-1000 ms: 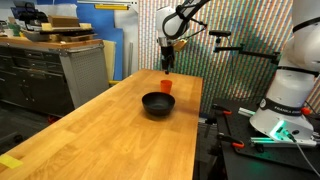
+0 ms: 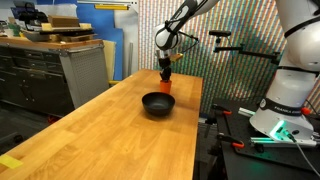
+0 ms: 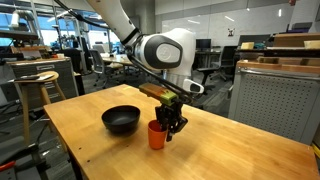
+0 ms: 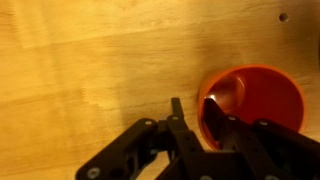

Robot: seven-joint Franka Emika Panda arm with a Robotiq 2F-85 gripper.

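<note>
A red cup [image 3: 157, 135] stands upright on the wooden table, and a black bowl [image 3: 121, 120] sits a short way from it. My gripper is low at the cup, pointing down. In the wrist view its fingers [image 4: 177, 106] straddle the near left part of the rim of the red cup [image 4: 285, 98]: one is outside the wall, the other over the cup's opening. A gap still shows between them, so the fingers are partly open. Whether either finger touches the wall cannot be made out.
In exterior view 1 the black bowl [image 2: 158, 104] lies in front of the cup. The long wooden table [image 2: 95, 130] is clear to the left of both. Another white arm [image 2: 290, 95] stands at the right edge.
Over the last second my gripper has come down from above to the red cup's rim. The cup and the bowl have stayed in place.
</note>
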